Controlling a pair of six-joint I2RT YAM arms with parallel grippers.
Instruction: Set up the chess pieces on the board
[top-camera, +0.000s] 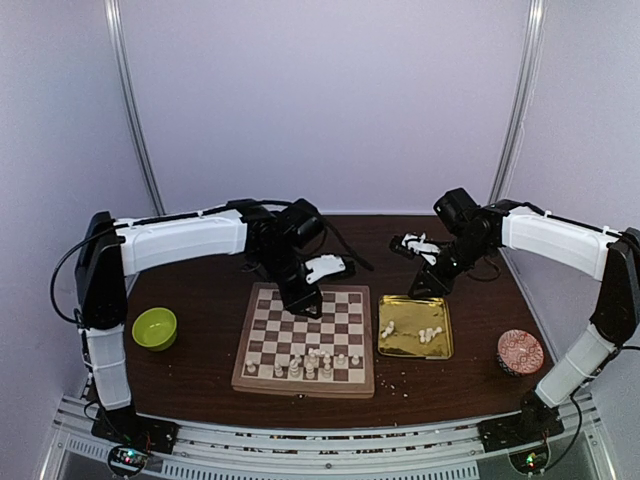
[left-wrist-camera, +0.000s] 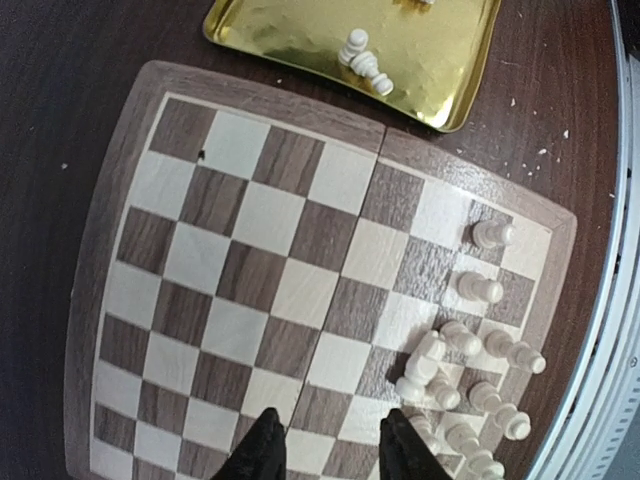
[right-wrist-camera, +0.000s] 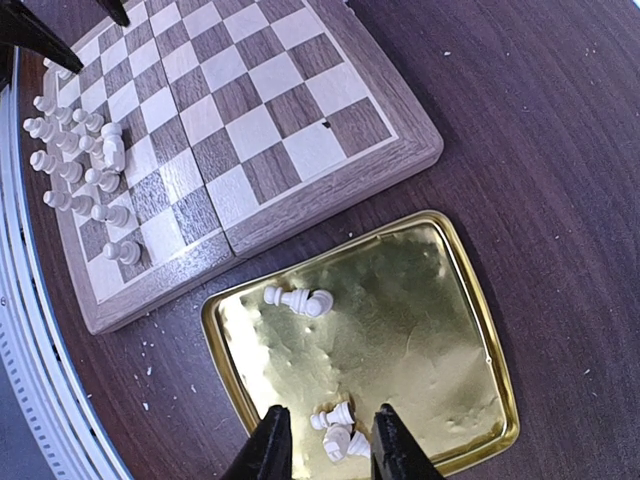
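The wooden chessboard (top-camera: 260, 315) has several white pieces standing along its near edge. Among them, one white piece (left-wrist-camera: 421, 366) lies on its side. To the board's right, the gold tray (top-camera: 445, 312) holds loose white pieces: a pair (right-wrist-camera: 300, 300) near the board side and a cluster (right-wrist-camera: 338, 430) near the right fingers. My left gripper (top-camera: 308, 308) hangs over the middle of the board, its fingers (left-wrist-camera: 262, 452) apart with nothing between them. Over the tray's far edge is my right gripper (top-camera: 428, 292), also open and empty.
A green bowl (top-camera: 155, 328) stands left of the board, and a red patterned bowl (top-camera: 520, 352) stands right of the tray. Small white crumbs are scattered on the table between board and tray. Behind the board, the dark table (top-camera: 380, 235) is clear.
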